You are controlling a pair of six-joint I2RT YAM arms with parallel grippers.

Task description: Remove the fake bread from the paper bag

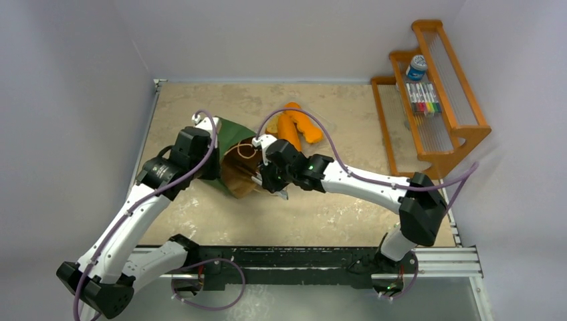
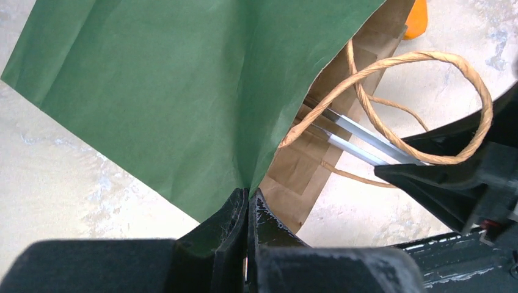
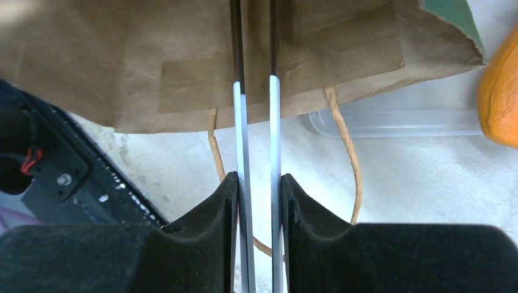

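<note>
The paper bag [image 2: 159,97], green outside and brown inside, lies on its side with its mouth toward my right arm. My left gripper is shut at the edge of the bag's green side; whether paper is between its tips is unclear. My right gripper [image 1: 264,175] holds a pair of tongs that reaches into the mouth. The tongs' two long pale arms [image 3: 275,152] run slightly apart into the brown interior [image 3: 336,43], their tips hidden there and what is between them not visible. Orange fake bread pieces [image 1: 289,130] lie behind the right gripper, outside the bag.
The bread lies on a clear plastic tray [image 3: 397,125]. A wooden rack [image 1: 455,127] with markers and a jar stands at the back right. The near part and right middle of the worktop [image 1: 348,221] are bare. Twisted rope handles loop across the bag's mouth.
</note>
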